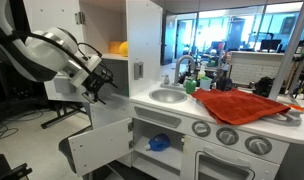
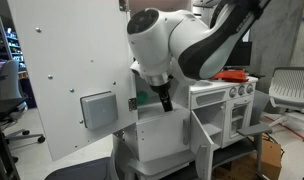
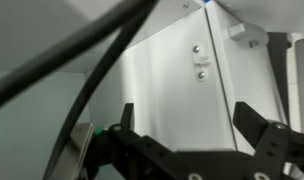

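In the wrist view my gripper is open, its dark fingers (image 3: 256, 124) wide apart with nothing held between them. Beyond them shows a white panel (image 3: 177, 85) with a small white catch held by two screws. From exterior view 1, the gripper (image 1: 93, 96) is at the left, in front of the tall white cabinet and above the swung-out lower door (image 1: 102, 146). Something green (image 2: 145, 98) shows behind the arm in exterior view 2, near the cabinet opening; what it is cannot be made out.
An orange-yellow object (image 1: 124, 48) sits on the upper shelf. A blue item (image 1: 158, 142) lies in the open compartment under the sink (image 1: 168, 95). A red cloth (image 1: 238, 105) covers part of the counter. A large open door panel (image 2: 67, 75) stands beside the arm.
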